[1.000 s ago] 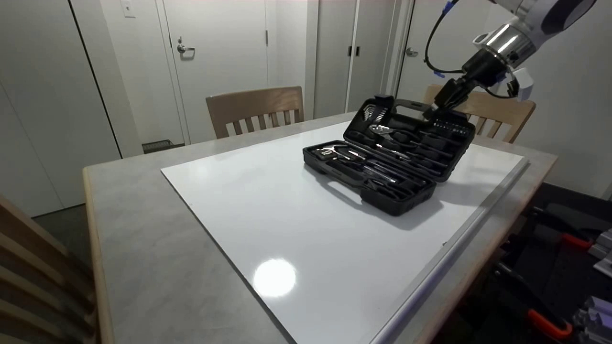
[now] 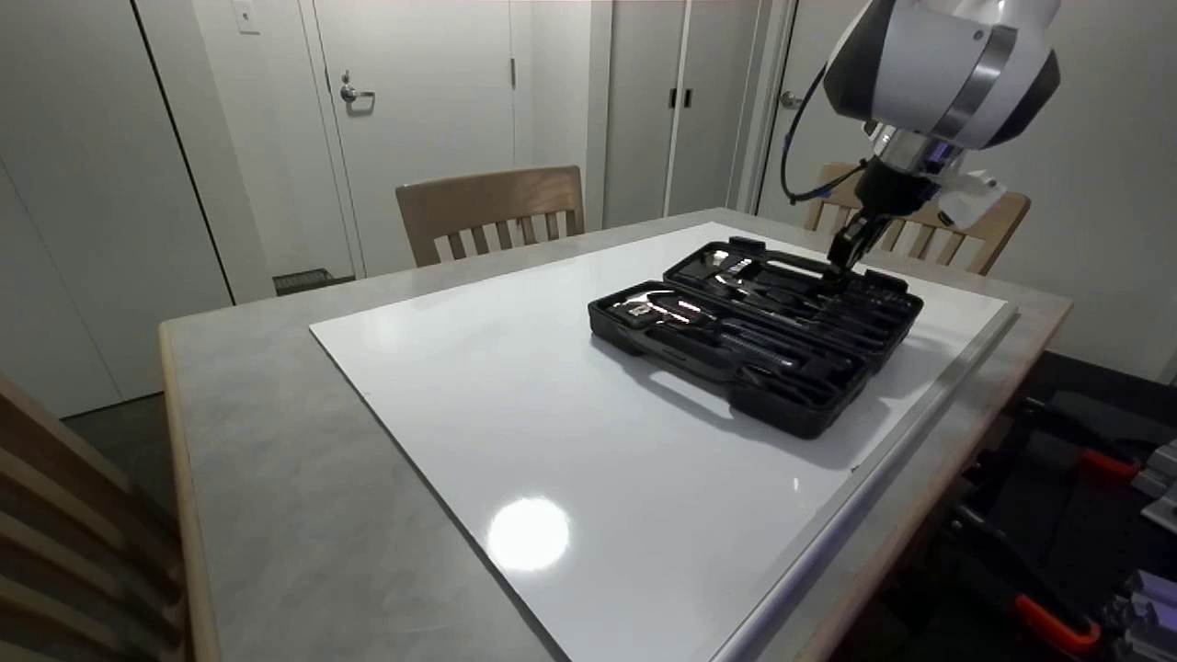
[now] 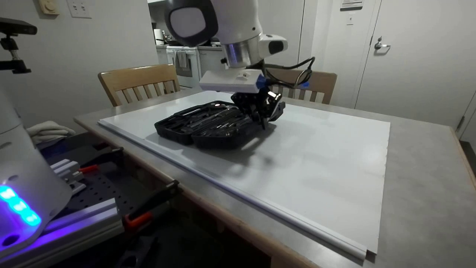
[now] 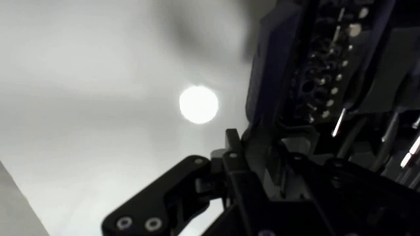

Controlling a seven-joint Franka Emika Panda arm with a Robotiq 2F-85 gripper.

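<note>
A black tool case lies opened on the white board, both halves spread almost flat and filled with tools. Its far half has my gripper at its outer edge, on the handle side. In the wrist view the case's edge runs down between the fingers, and my gripper looks shut on it; the dark parts blend together there. Exterior view 2 shows the gripper low at the end of the case, its fingertips partly hidden.
The white board is bare in front of the case and to its left. A raised rail follows one board edge. Wooden chairs stand around the table; clamps hold the robot's mount beside it.
The far half of the case has swung down from a raised, tilted position to nearly flat. My gripper has come down with its edge, and the near half has shifted slightly toward the camera.
</note>
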